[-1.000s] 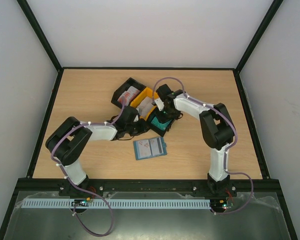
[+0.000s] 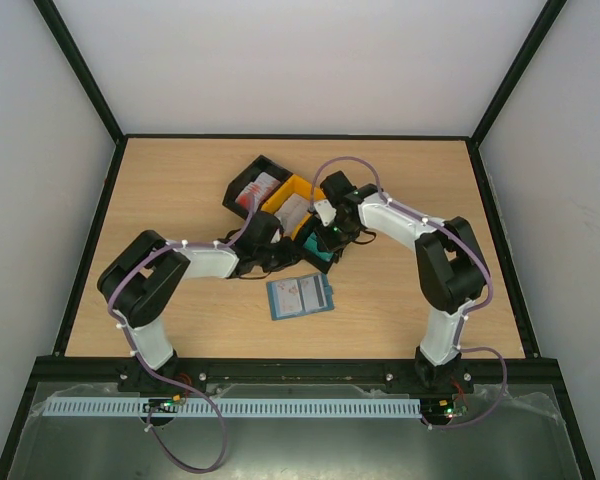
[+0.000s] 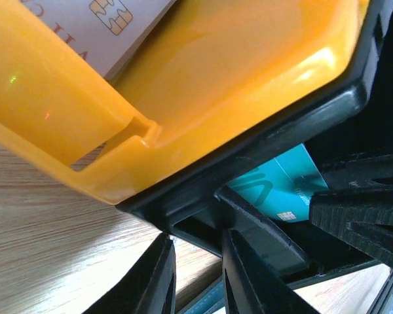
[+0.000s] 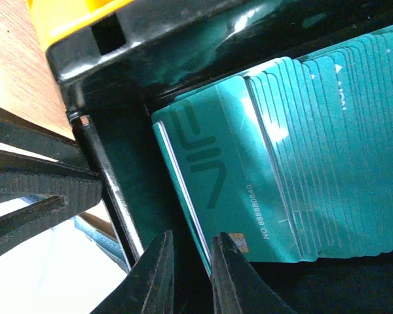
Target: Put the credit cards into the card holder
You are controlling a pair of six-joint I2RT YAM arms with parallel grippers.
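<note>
Teal credit cards (image 4: 209, 163) stand in a leaning stack inside a black box (image 2: 315, 262); the front one shows its number and chip in the right wrist view. At that card's near edge is my right gripper, fingertips apart and low in the box; whether they touch the card I cannot tell. My left gripper is shut on the black box's end wall, close to the yellow box's corner. The blue card holder (image 2: 300, 297) lies flat on the table in front of the boxes, with cards or inserts showing in its pockets.
A yellow box (image 2: 303, 188) with white cards (image 3: 105, 29) adjoins the black one. Farther left stands another black box (image 2: 238, 185) holding red and white cards (image 2: 258, 190). Both grippers work close together. The table right of the holder is clear.
My right gripper has shifted slightly right and toward the front of the table, over the teal cards. The left arm has hardly moved. Boxes and card holder have kept their places.
</note>
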